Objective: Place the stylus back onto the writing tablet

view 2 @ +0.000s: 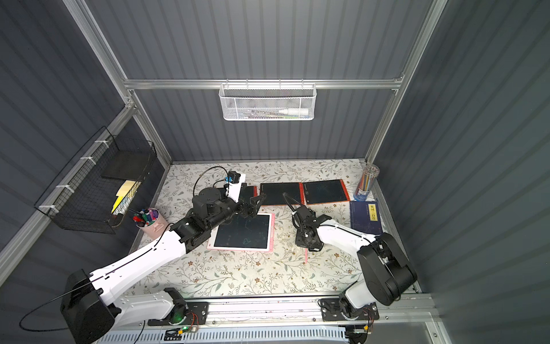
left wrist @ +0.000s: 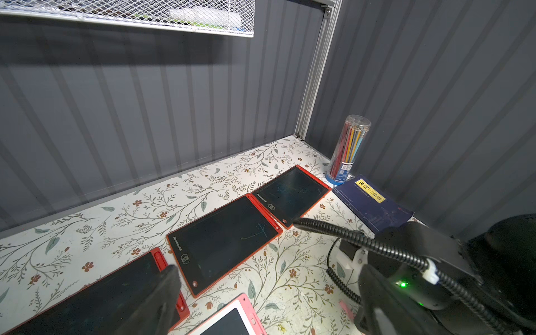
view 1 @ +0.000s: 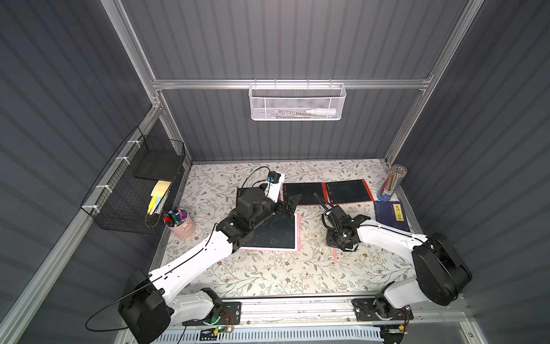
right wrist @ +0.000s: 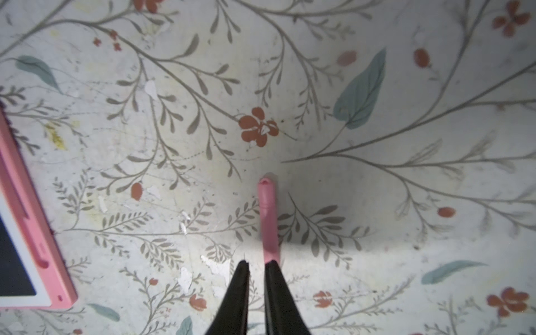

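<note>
A pink stylus [right wrist: 268, 217] lies upright-looking in the right wrist view just beneath the narrow black fingers of my right gripper, on the floral mat at centre right. The white-and-pink writing tablet [view 2: 241, 232] lies to its left, its pink slotted side [right wrist: 28, 212] showing. My left gripper hangs raised above the tablet's rear part, open with nothing between its fingers.
Red-rimmed tablets [view 1: 346, 190] line the back. A pencil tube [view 1: 392, 180] and navy booklet [view 1: 390, 213] are at right, a pink pen cup [view 1: 183, 228] at left. The mat's front is clear.
</note>
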